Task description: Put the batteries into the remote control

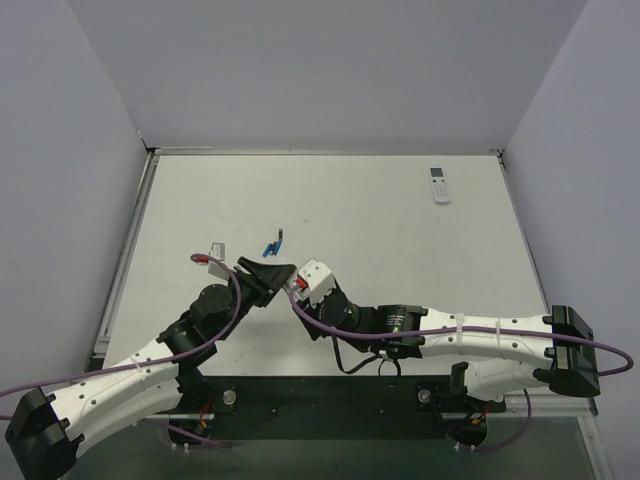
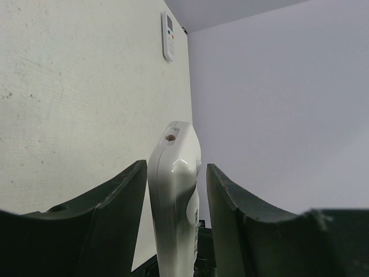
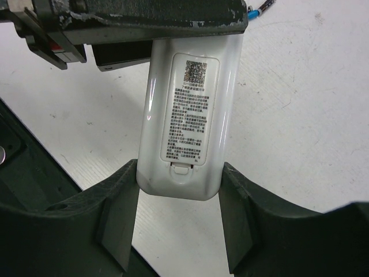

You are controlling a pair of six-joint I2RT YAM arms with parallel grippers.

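A white remote (image 3: 187, 115) is held up by my right gripper, shut on the sides of its near end. Its back faces the right wrist camera, with a QR code and printed label on it and a small latch at the near end; the back looks closed. My left gripper is part open, the same remote (image 2: 173, 184) standing between its fingers with a gap showing on the right. In the right wrist view the left gripper's dark body crosses the remote's far end. Blue batteries (image 1: 272, 249) lie on the table beyond the grippers.
A second white remote (image 1: 439, 186) lies at the back right of the table (image 1: 350, 200). A small dark-ended piece (image 1: 280, 234) lies by the batteries. Grey walls stand at the back and sides. The table's middle is clear.
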